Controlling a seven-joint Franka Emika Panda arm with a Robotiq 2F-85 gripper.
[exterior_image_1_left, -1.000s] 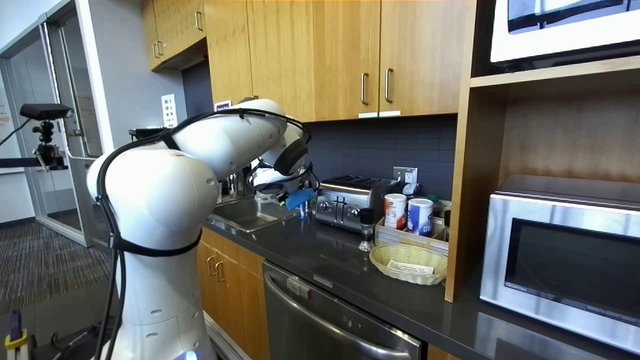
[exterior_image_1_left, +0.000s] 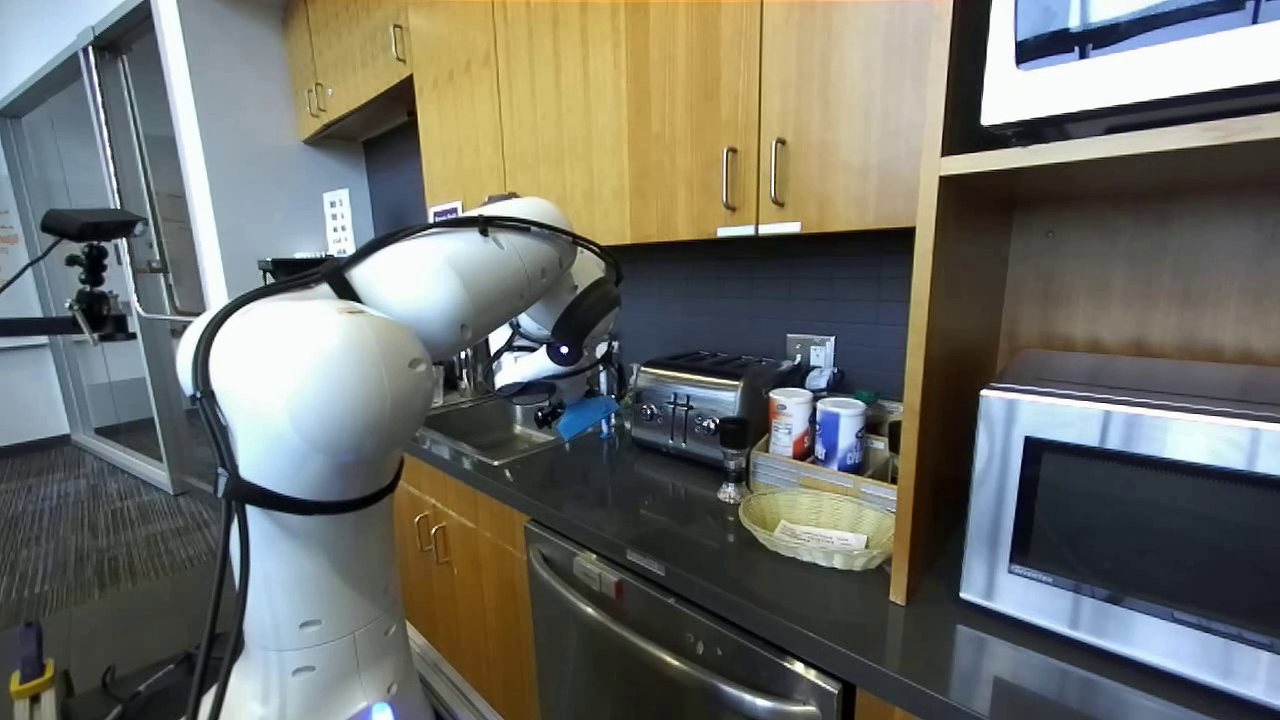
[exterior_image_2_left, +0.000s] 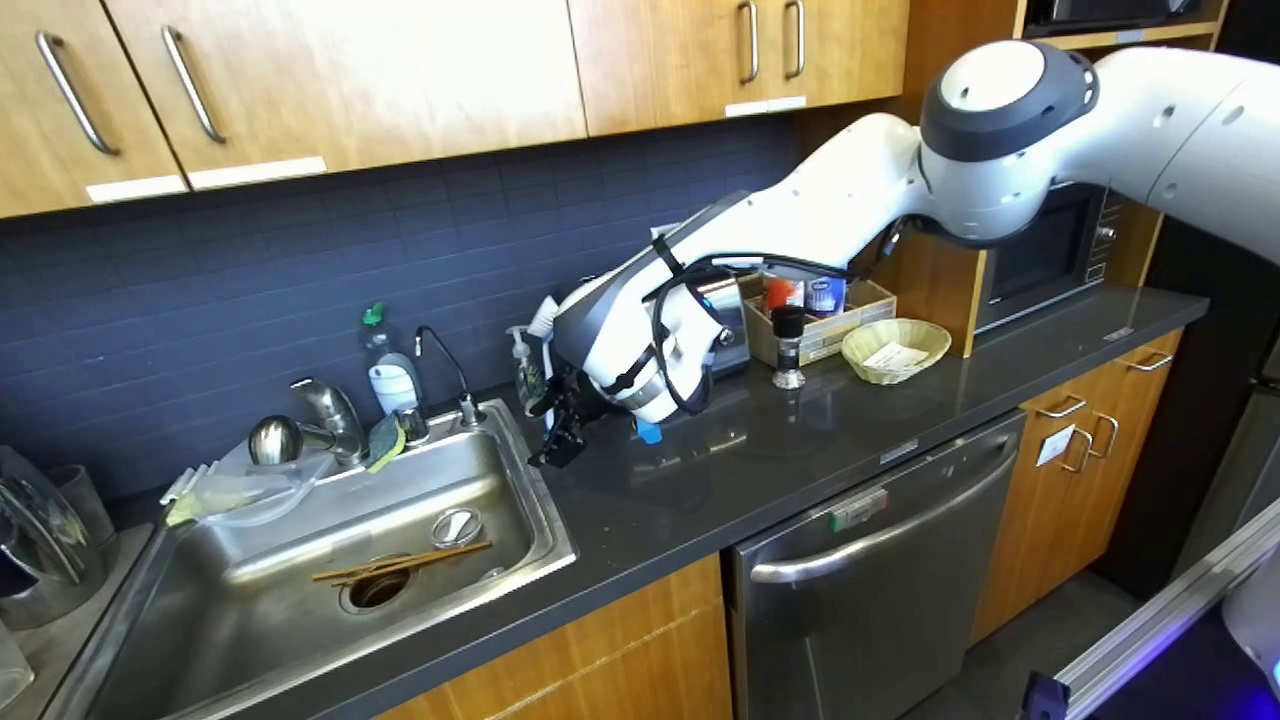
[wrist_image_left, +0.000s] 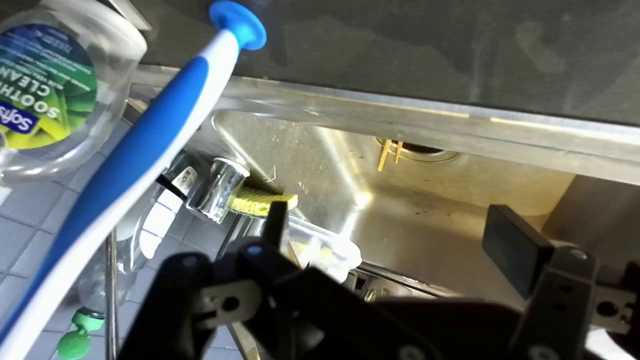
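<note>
My gripper is open, its two dark pads wide apart with nothing between them. In exterior view 2 the gripper (exterior_image_2_left: 554, 434) hangs by the right end of the steel sink (exterior_image_2_left: 552, 516), above the counter. A blue-and-white brush handle (wrist_image_left: 144, 138) with a blue end stands close to the wrist camera, left of the fingers and apart from them. Beside it is a clear soap bottle (wrist_image_left: 48, 90) with a green label. Two wooden chopsticks (exterior_image_2_left: 402, 564) lie in the sink across the drain. A yellow sponge (wrist_image_left: 258, 201) rests at the sink's back edge.
A faucet (exterior_image_2_left: 330, 426) and a green-capped bottle (exterior_image_2_left: 390, 366) stand behind the sink. To the right are a toaster (exterior_image_1_left: 696, 408), a pepper grinder (exterior_image_1_left: 733, 462) and a wicker basket (exterior_image_1_left: 822, 528). The counter (exterior_image_2_left: 672, 516) in front is clear.
The end of the arm has shifted slightly lower and to the left in exterior view 1, with its wrist turned. The objects on the counter look the same.
</note>
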